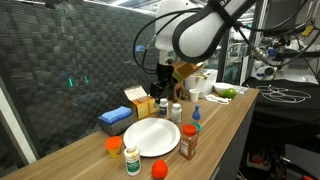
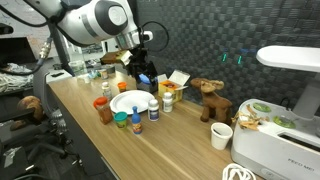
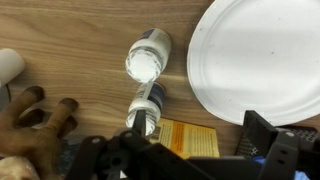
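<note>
My gripper hangs open above the table, with nothing between its fingers. Below it in the wrist view are two white-capped bottles (image 3: 149,55), one behind the other, left of the white plate (image 3: 255,55). The yellow-orange box (image 3: 190,138) lies under the gap between the fingers. A dark basket with a blue item (image 2: 146,79) stands behind the plate, partly covered by the gripper in the second exterior view. In the first exterior view the gripper (image 1: 160,84) is over the back of the table, near the box (image 1: 140,100).
A brown toy deer (image 2: 213,100) and a white mug (image 2: 221,136) stand beyond the box. Round the plate are a red jar (image 1: 188,141), a blue bottle (image 1: 196,113), an orange cup (image 1: 113,145), a white bottle (image 1: 133,160) and a red round object (image 1: 159,169).
</note>
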